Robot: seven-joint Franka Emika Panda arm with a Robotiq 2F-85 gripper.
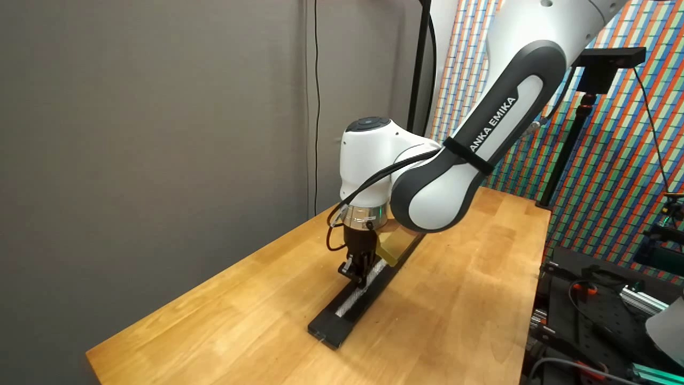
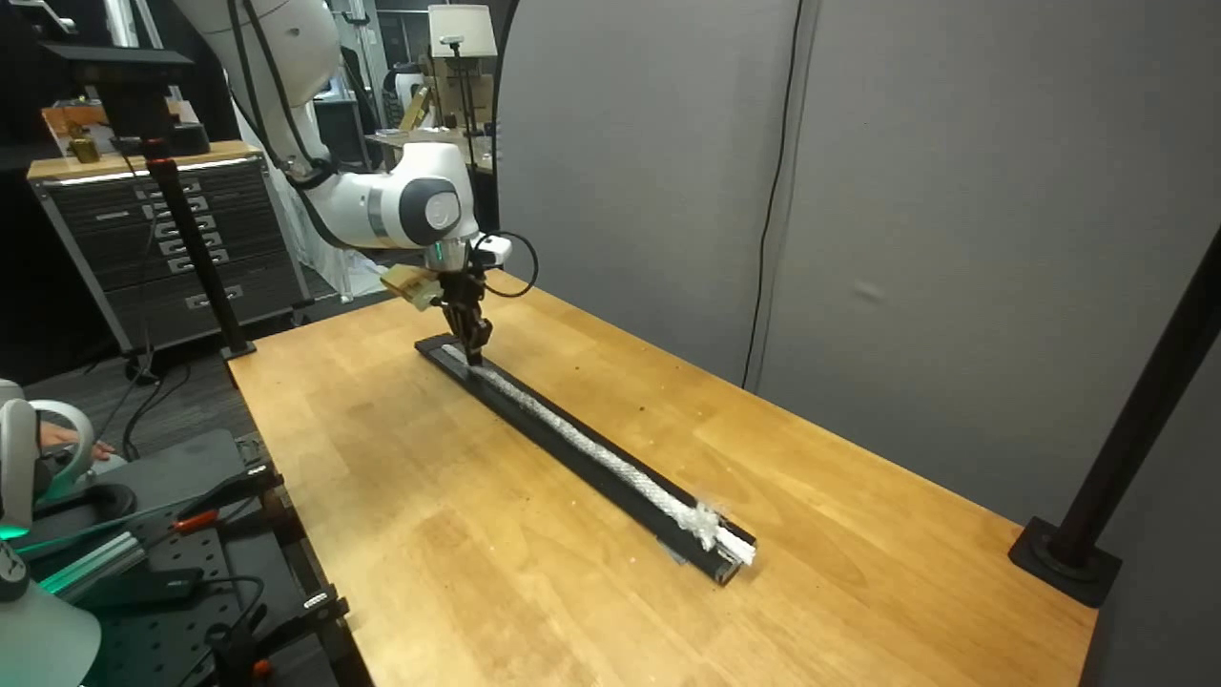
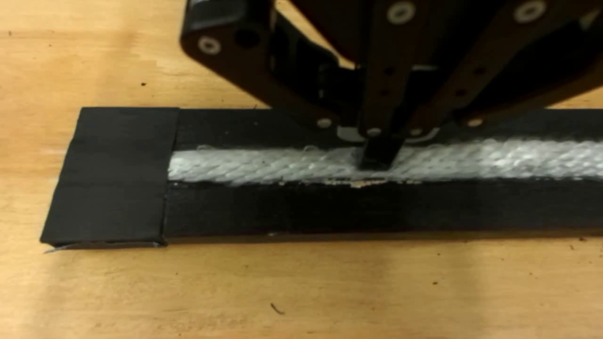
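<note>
A long black board (image 2: 549, 441) lies flat on the wooden table, with a whitish braided strip (image 2: 618, 464) running along its middle. One end of the strip runs up to a black band (image 3: 116, 175) around the board; the opposite end is frayed (image 2: 710, 527). My gripper points down with its fingertips together over the strip, near the banded end. Nothing shows between the fingertips. They hide a small part of the strip, and I cannot tell whether they press on it.
Bare wooden table (image 1: 256, 321) surrounds the board on both long sides. A grey partition (image 2: 916, 229) stands along one table edge. A black post (image 2: 1145, 424) rises from a table corner. Yellowish material (image 1: 391, 250) hangs by the wrist.
</note>
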